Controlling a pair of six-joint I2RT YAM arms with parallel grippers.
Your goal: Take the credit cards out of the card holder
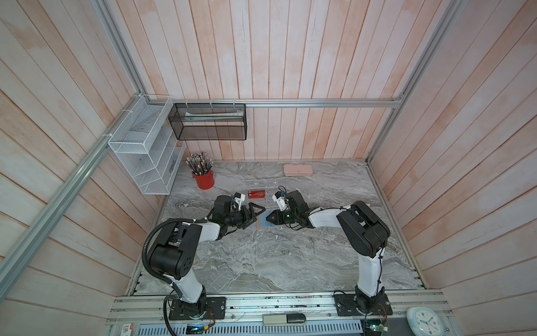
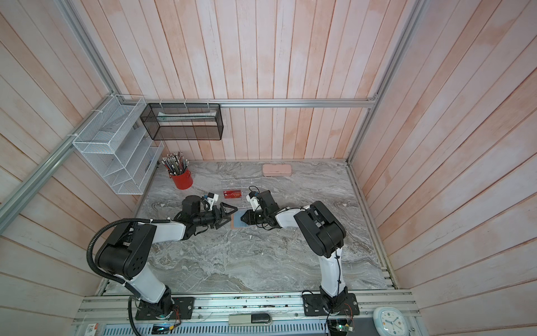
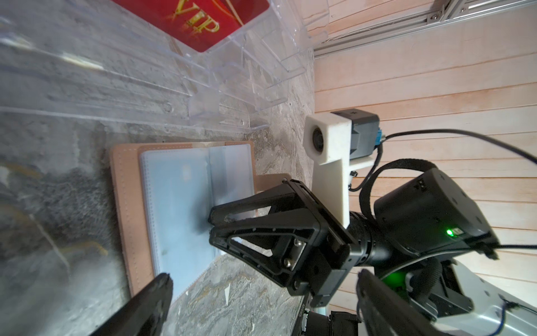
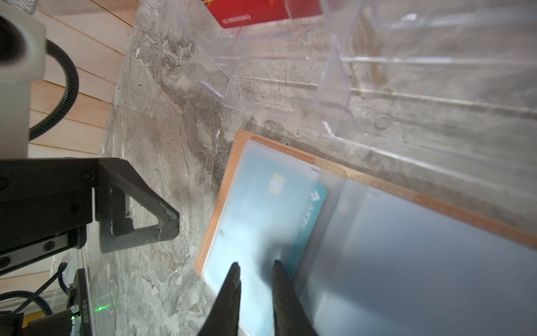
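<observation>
The card holder (image 4: 223, 201) lies spread open on the table, tan-edged, with cloudy bluish-clear sleeves. From one sleeve's inner side shows the edge of a blue card (image 4: 308, 215) with white "AION" lettering. My right gripper is over that sleeve, its two tips a small gap apart, close to the blue card's edge; nothing clearly shows between them, and contact cannot be judged. At the opposite side of the holder, my left gripper stands wide open and empty. A red VIP card (image 3: 195, 22) rests in the clear rack behind the holder.
The clear stepped rack (image 3: 235, 84) sits just behind the holder, close to both grippers. Farther back are a red bucket (image 1: 205, 180) of brushes and a pink case (image 1: 298, 169). The table's front area (image 1: 279, 263) is clear.
</observation>
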